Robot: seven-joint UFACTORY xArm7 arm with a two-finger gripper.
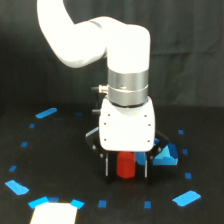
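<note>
My white gripper is low over the dark table, its thin fingers on either side of a red block, which sits upright on the surface. Whether the fingers touch it is hard to tell. Behind the block is a blue open container, partly hidden by the gripper.
A pale yellow square object lies at the front left. Blue tape marks are scattered over the black table, which is otherwise clear to the left and right.
</note>
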